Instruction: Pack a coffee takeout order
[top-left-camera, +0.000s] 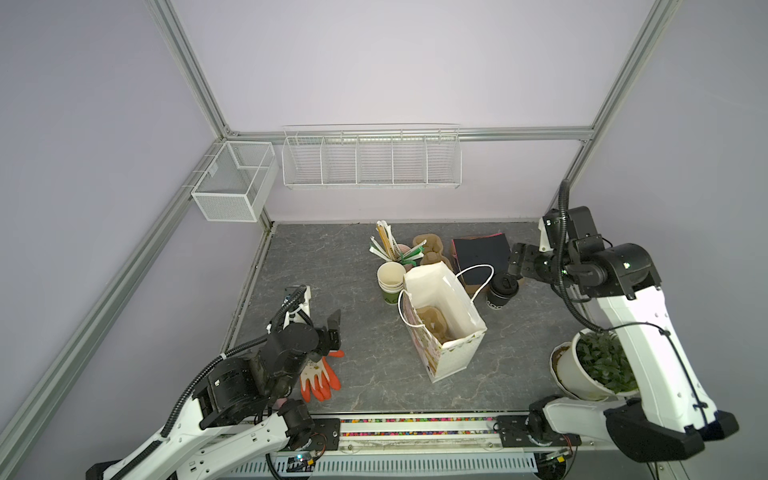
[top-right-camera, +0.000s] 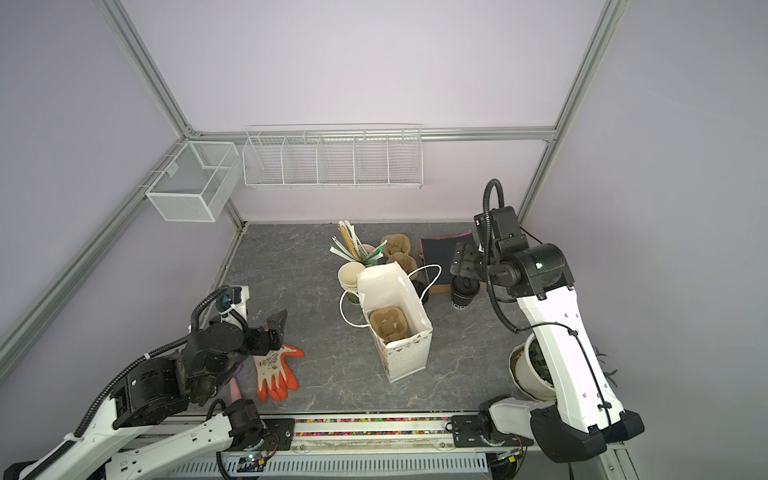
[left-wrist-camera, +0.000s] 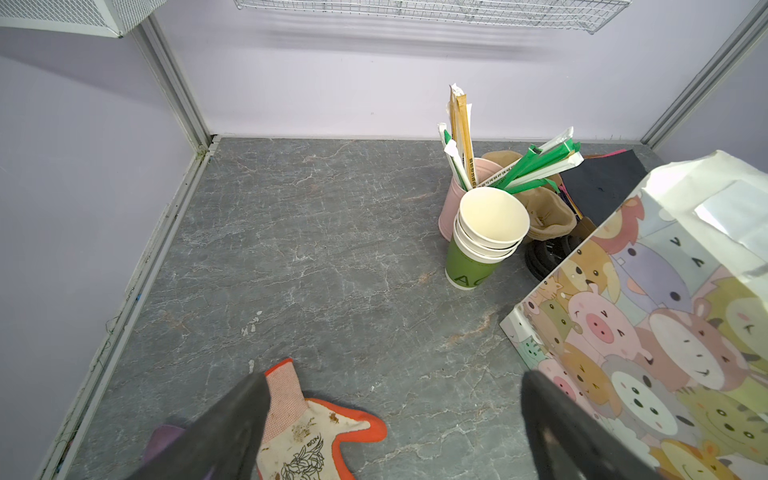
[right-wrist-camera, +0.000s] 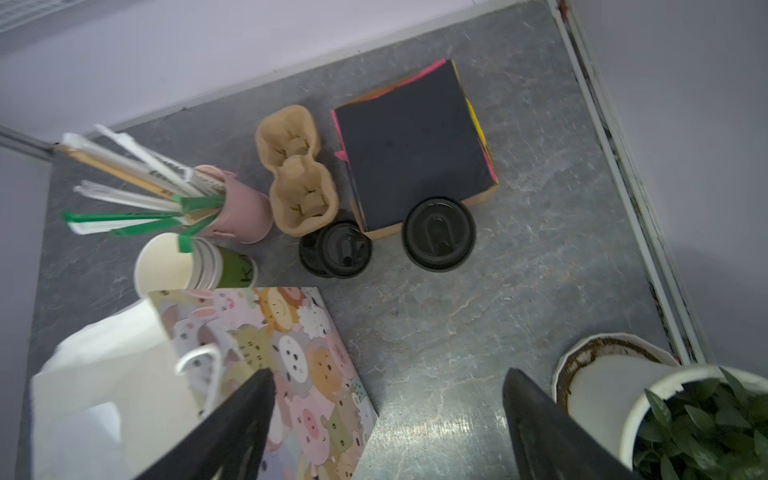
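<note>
A white paper bag (top-left-camera: 464, 352) with an animal print stands at front centre, a cardboard cup carrier (top-right-camera: 389, 321) inside it. Behind it stand stacked paper cups (left-wrist-camera: 493, 217), a pink cup of wrapped straws (right-wrist-camera: 245, 209), more cardboard carriers (right-wrist-camera: 297, 142) and black lids (right-wrist-camera: 438, 233). My right gripper (top-left-camera: 525, 261) hangs open above the lids at the right, nothing between its fingers. My left gripper (top-right-camera: 268, 332) is open and empty at the left front, above a glove.
An orange-white glove (left-wrist-camera: 308, 444) lies at the left front, a dark stack of flat sheets (right-wrist-camera: 404, 144) at the back right, a potted plant (right-wrist-camera: 704, 432) at the front right. Wire baskets (top-left-camera: 370, 156) hang on the back wall. The left back of the table is clear.
</note>
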